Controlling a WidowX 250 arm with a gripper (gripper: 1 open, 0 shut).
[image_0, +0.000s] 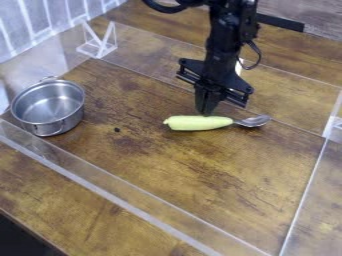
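My gripper (209, 94) hangs from the black arm above the middle of the table, shut, with nothing seen between its fingers. Just below it a pale green vegetable-like object (195, 123) lies on the wood, with a metal spoon (255, 121) at its right end.
A steel pot (48, 105) stands at the left. A white frame-like object (99, 40) is at the back left, and a small white item is partly hidden behind the arm. The wooden table (174, 190) is clear at the front.
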